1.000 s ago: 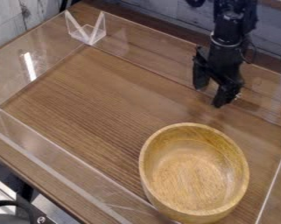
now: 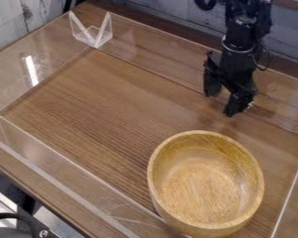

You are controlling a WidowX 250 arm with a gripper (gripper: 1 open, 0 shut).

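Observation:
The black robot arm reaches down from the top right over the wooden table. Its gripper (image 2: 226, 93) is low over the table at the right, fingers spread open; dark and small in view, it shows nothing clearly between them. A large round light-wood bowl (image 2: 204, 182) sits empty in the lower foreground, below the gripper in view.
A clear plastic holder (image 2: 92, 29) stands at the back left. The left and middle of the wooden table (image 2: 83, 121) are bare. A wall runs along the back, and a dark object pokes in at the lower left edge.

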